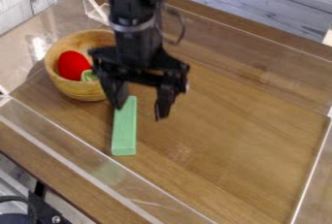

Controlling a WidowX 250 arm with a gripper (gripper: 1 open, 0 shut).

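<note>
My black gripper [142, 101] hangs over the middle-left of the wooden table, open and blurred, its lower parts just above and right of the top end of a green bar [124, 132] lying on the table. Behind the arm, a wooden bowl [62, 79] holds a red round object [73, 65] and a small green piece; the arm hides part of the bowl.
The right half of the table [247, 131] is bare. Clear rims run along the table's left and right edges. A pale planked wall stands at the back. A cable and floor show at the lower left.
</note>
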